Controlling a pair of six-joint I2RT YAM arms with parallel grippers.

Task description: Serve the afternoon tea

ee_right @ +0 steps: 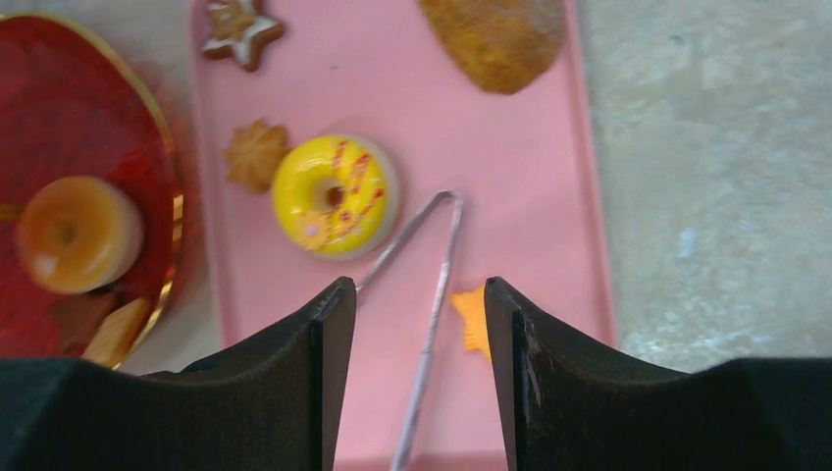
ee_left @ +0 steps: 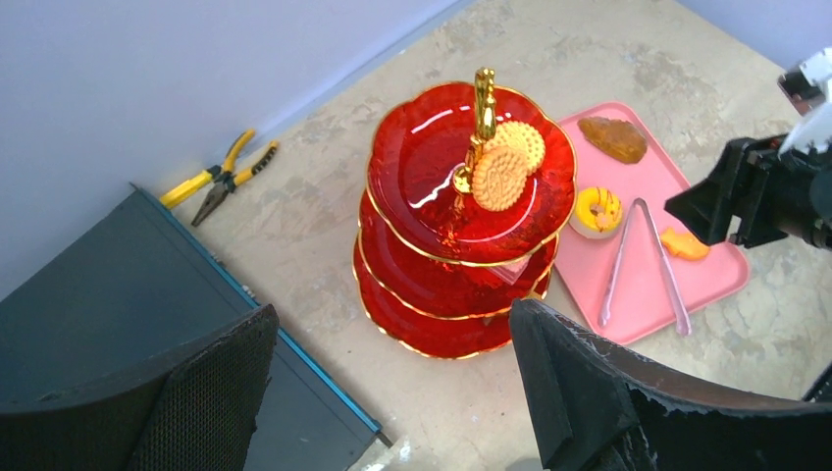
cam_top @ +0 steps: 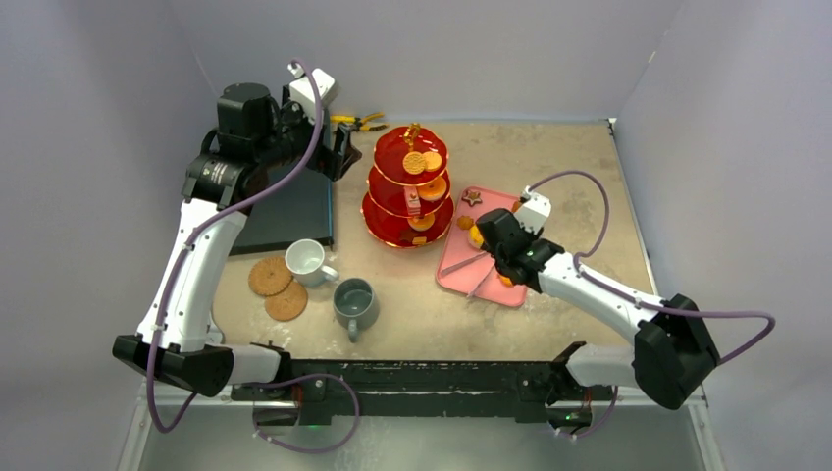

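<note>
The three-tier red stand (cam_top: 392,216) holds biscuits, a doughnut and other sweets. Right of it lies the pink tray (cam_top: 459,200) with a star cookie (ee_right: 242,34), a small piped cookie (ee_right: 257,155), a yellow doughnut (ee_right: 336,196), a brown pastry (ee_right: 491,34), silver tongs (ee_right: 432,319) and a yellow piece (ee_right: 473,319). My right gripper hovers over the tray, fingers apart around the view of the tongs and beside the yellow piece, nothing clearly held. My left gripper stands open and empty above the table, left of the stand.
A white mug (cam_top: 304,257), grey mug (cam_top: 355,302) and round coasters (cam_top: 285,302) stand at front left. A dark board (ee_left: 128,304) and yellow pliers (ee_left: 186,186) lie at back left. The far right of the table is clear.
</note>
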